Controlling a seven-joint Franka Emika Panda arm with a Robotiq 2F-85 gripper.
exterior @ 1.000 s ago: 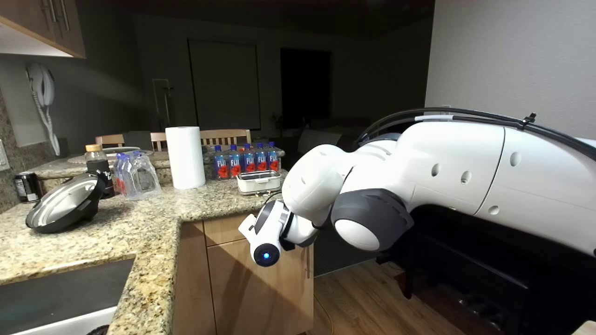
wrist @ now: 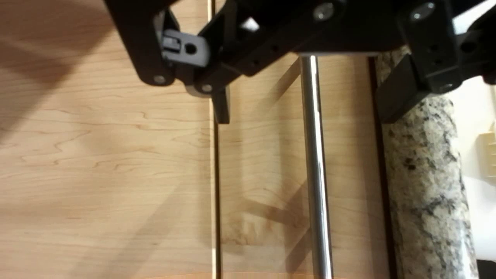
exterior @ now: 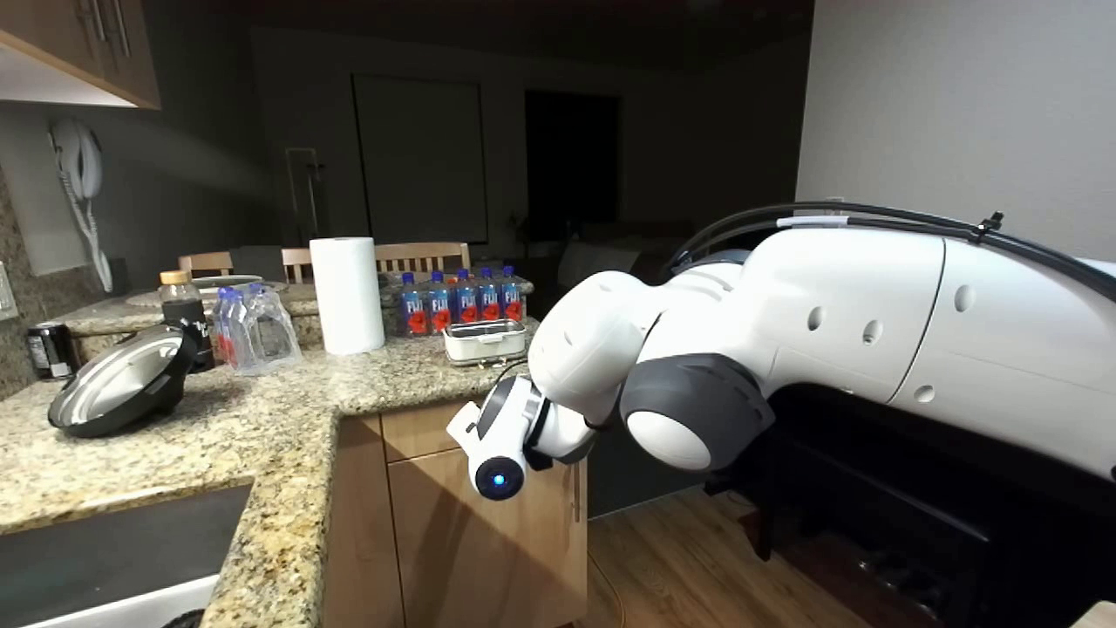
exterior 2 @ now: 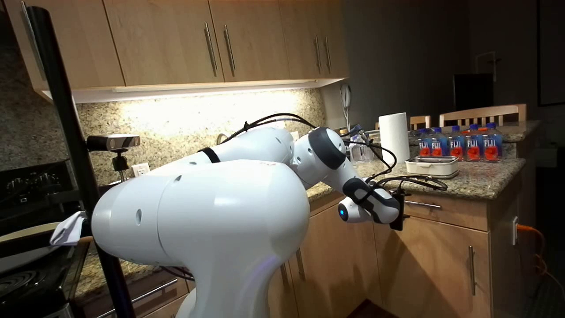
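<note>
In the wrist view my gripper is open, its two fingers wide apart with nothing held. A silver bar handle [wrist: 316, 167] on the wooden drawer front [wrist: 265, 195] runs through the gap between them. One finger [wrist: 222, 106] is over the seam below the drawer, the other by the edge of the granite counter [wrist: 423, 176]. Whether either touches a surface I cannot tell. From the second exterior view, the gripper [exterior 2: 403, 211] is in front of the drawer, close to the handle [exterior 2: 423, 204]. The drawer is shut.
A white lidless container [exterior: 486, 341] stands on the counter above the drawer. Behind it are several Fiji bottles [exterior: 463, 302] and a paper towel roll [exterior: 348, 295]. A tilted black-rimmed lid [exterior: 120, 378] lies farther left. Below the drawer is a cabinet door [exterior 2: 434, 254].
</note>
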